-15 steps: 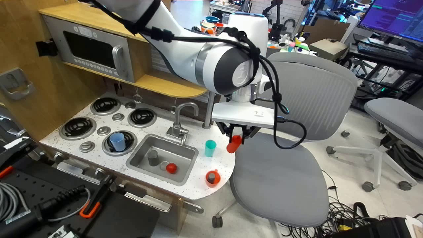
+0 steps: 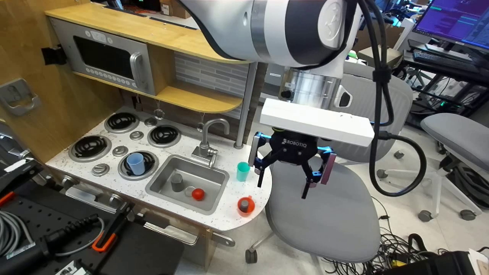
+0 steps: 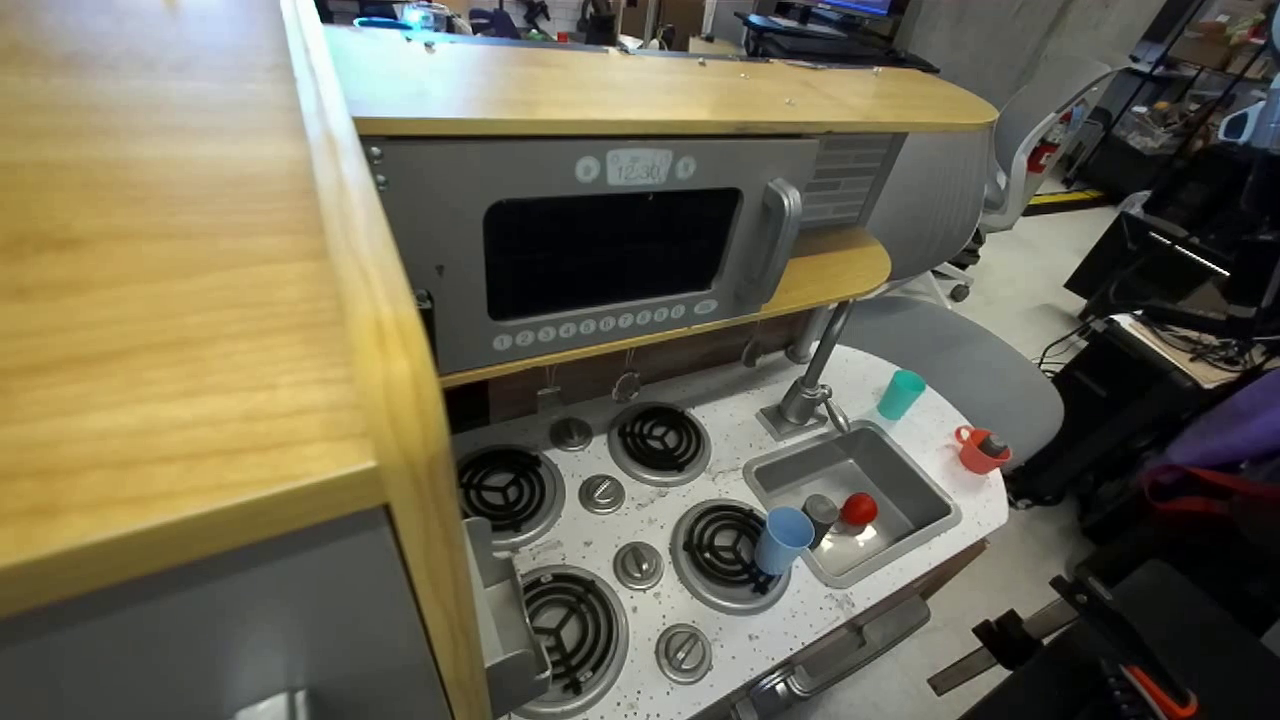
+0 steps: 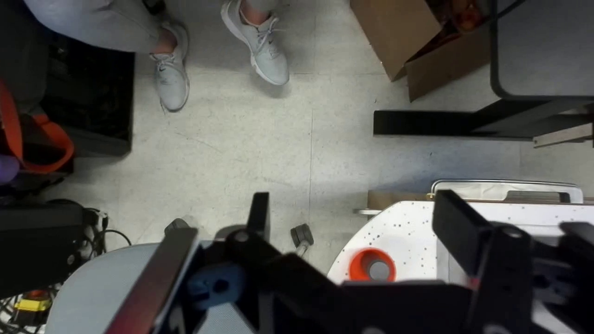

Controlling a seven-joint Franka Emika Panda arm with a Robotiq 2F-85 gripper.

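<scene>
My gripper (image 2: 282, 185) hangs to the right of the counter's rounded end, high over the grey chair. Its fingers are spread apart with nothing between them. In the wrist view, the gripper has floor and the counter's rounded end with the red cup between its fingertips. A red cup (image 2: 245, 211) with a grey piece inside stands near the counter's end. Behind it is a teal cup (image 2: 243, 171). A red ball (image 2: 198, 194) and a grey cup (image 2: 177, 182) are in the sink (image 2: 215, 204). The blue cup (image 3: 783, 539) sits on a burner.
The faucet (image 2: 204, 137) rises behind the sink, and a shelf (image 2: 201, 97) overhangs the counter's back. The closed microwave (image 3: 612, 252) is above the burners. A grey chair (image 2: 321, 220) stands against the counter's end. A person's shoes (image 4: 170, 80) show on the floor.
The gripper has shifted right and turned. A red object that was between its fingers is gone from there and not visible elsewhere now. The fingers have spread apart; the counter items look unmoved.
</scene>
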